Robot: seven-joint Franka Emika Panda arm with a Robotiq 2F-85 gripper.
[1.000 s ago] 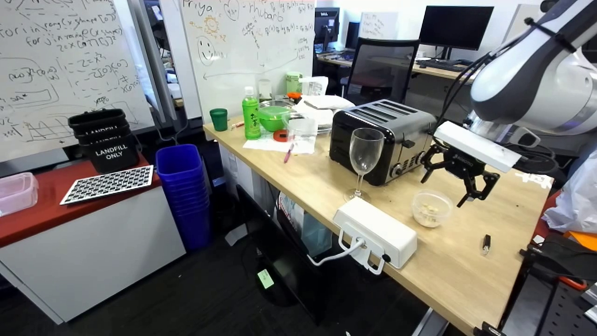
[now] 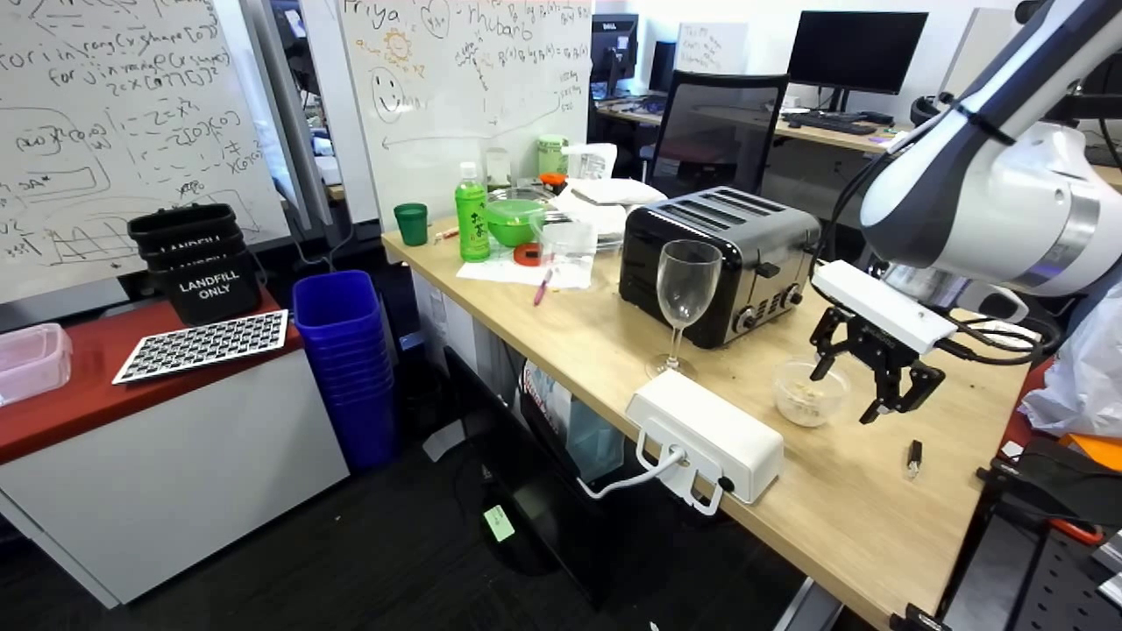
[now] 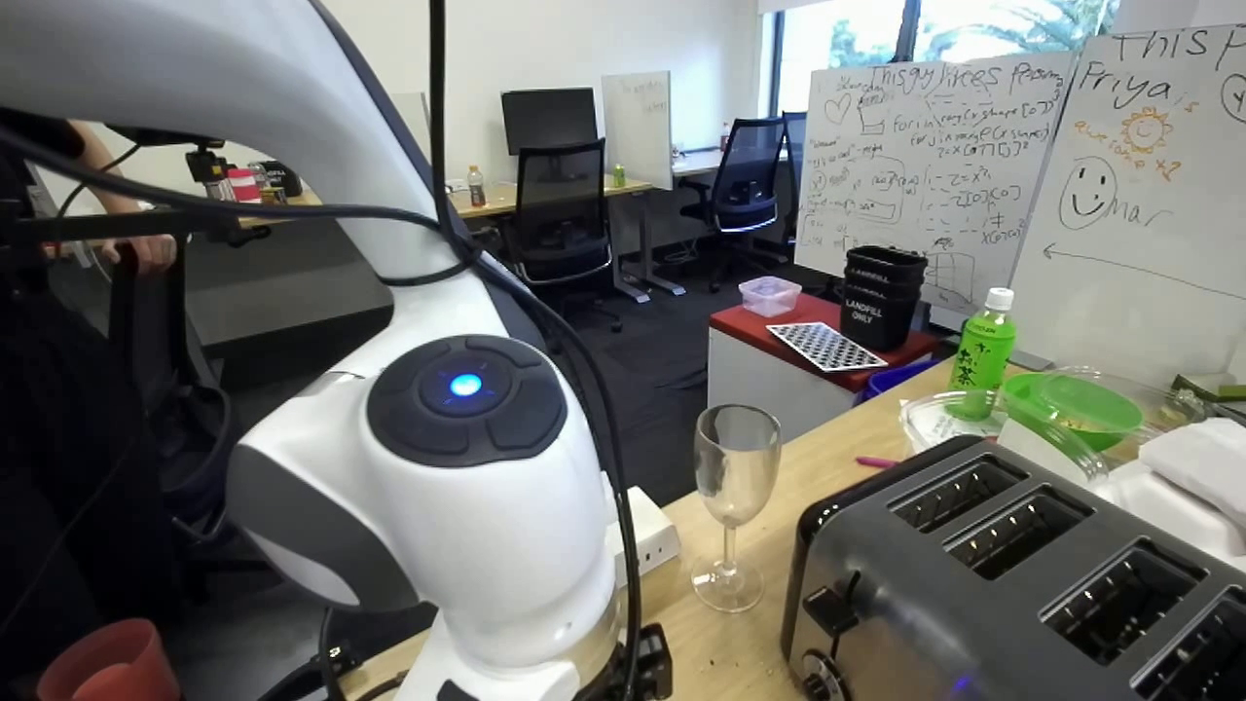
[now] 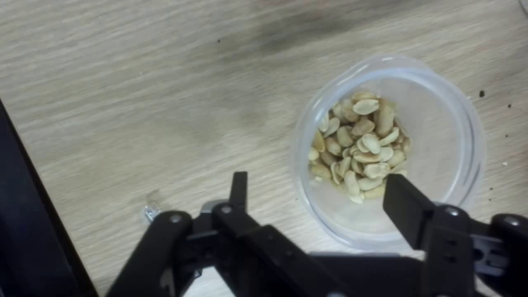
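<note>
A clear round plastic bowl (image 4: 435, 148) holding peanuts (image 4: 364, 143) stands on the wooden table; the nuts are heaped toward one side. My gripper is part open, its fingers (image 4: 239, 190) well apart and nothing visible held between them. In the wrist view one finger overlaps the bowl while the other is over bare table beside it. From exterior view 1, the gripper (image 2: 843, 398) hangs low, close to the bowl (image 2: 810, 393) on its right side. Whether a finger touches the bowl, I cannot tell. The arm hides the gripper in exterior view 2.
A wine glass (image 2: 688, 284) and a black-and-steel toaster (image 2: 726, 268) stand beyond the bowl. A white box (image 2: 705, 431) sits at the table edge. A small dark object (image 2: 913, 457) lies to the right. Bare table lies around that object.
My gripper has come down toward the table beside the bowl. Its fingertips look closer together than before. The bowl appears unmoved.
</note>
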